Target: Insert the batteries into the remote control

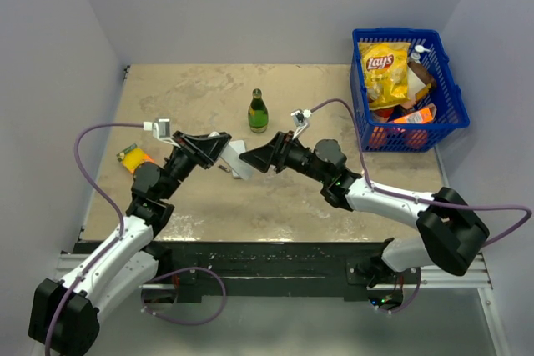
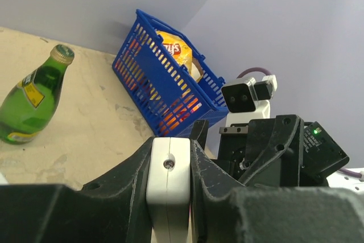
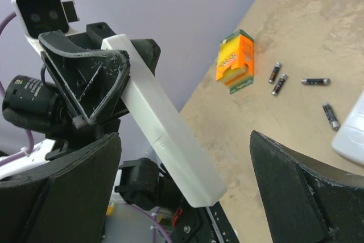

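My left gripper (image 1: 212, 146) is shut on a white remote, held tilted in the air; its narrow end fills the left wrist view between the fingers. My right gripper (image 1: 255, 158) stands open just right of the remote's lower end, which sits between its fingers in the right wrist view. Several batteries (image 3: 316, 82) lie loose on the table beside a second white object (image 3: 355, 132), flat on the surface. An orange-yellow pack (image 3: 233, 61) lies at the table's left.
A green bottle (image 1: 258, 112) stands behind the grippers. A blue basket (image 1: 450, 114) of snacks occupies the back right. The table (image 1: 292, 214) is bare toward the front.
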